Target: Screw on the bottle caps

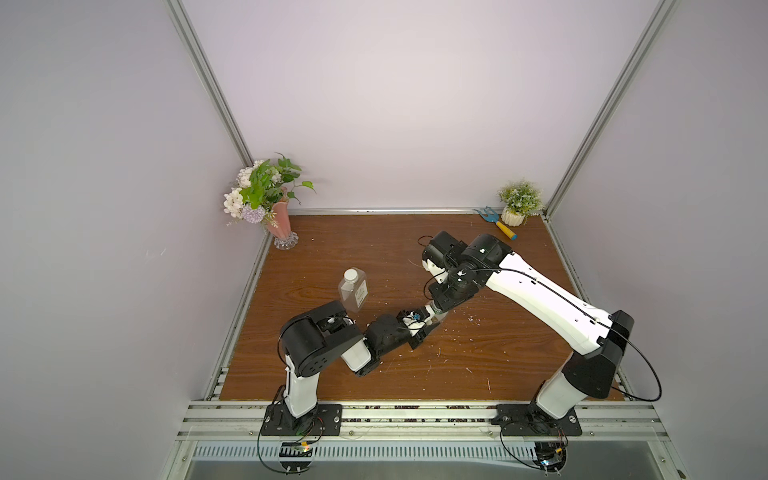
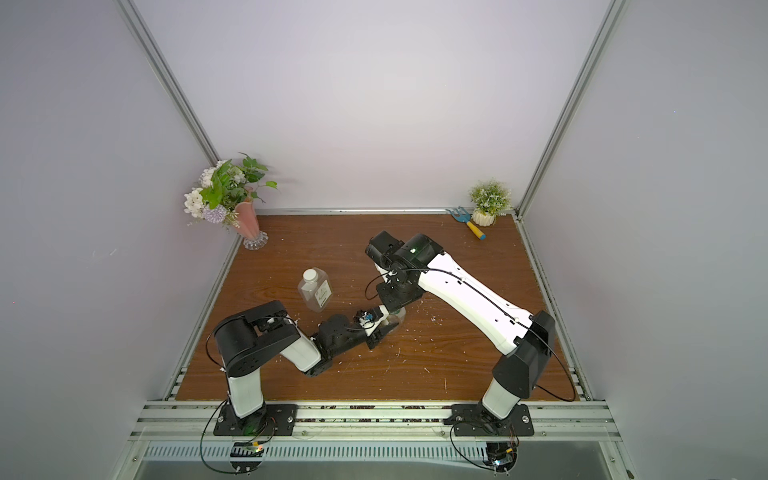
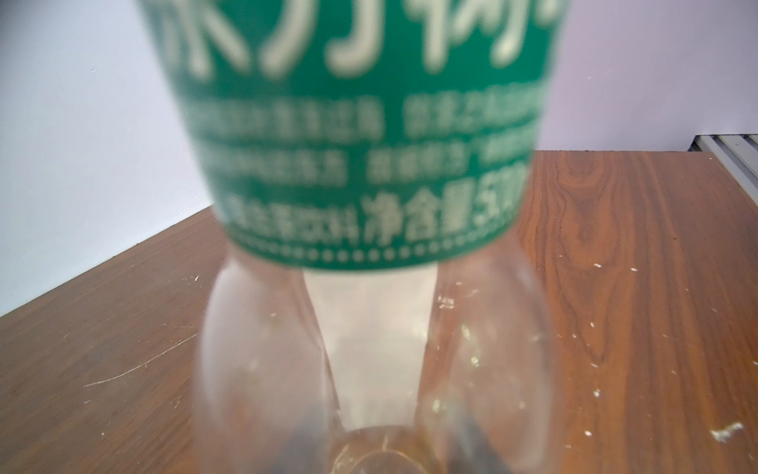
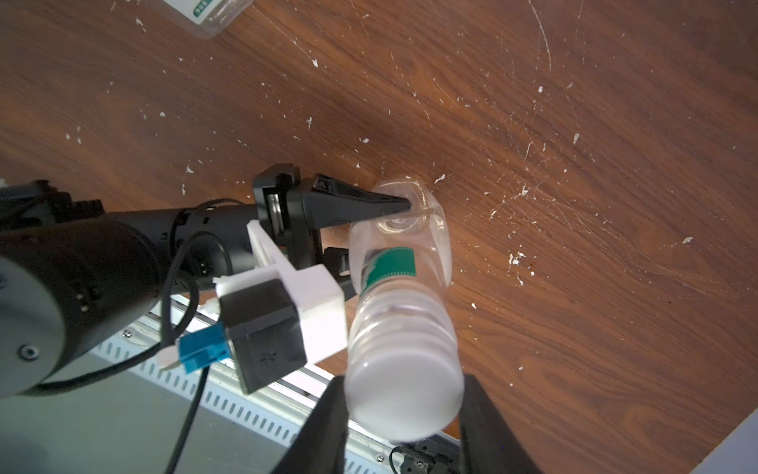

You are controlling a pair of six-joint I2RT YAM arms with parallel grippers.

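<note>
A clear bottle with a green label (image 3: 371, 134) stands at the centre front, filling the left wrist view. My left gripper is low at the bottle, its fingers part open around the lower body; contact is unclear. Above, my right gripper is shut on the white cap (image 4: 402, 387) at the bottle's top; whether the cap sits on the threads is hidden. A second clear bottle with a white cap (image 1: 353, 289) stands upright to the left, behind the left arm.
A pink vase of flowers (image 1: 280, 220) stands at the back left. A small potted plant (image 1: 520, 200) and a small hand fork (image 1: 504, 230) are at the back right. The back middle and right front of the wooden table (image 1: 496, 360) are clear.
</note>
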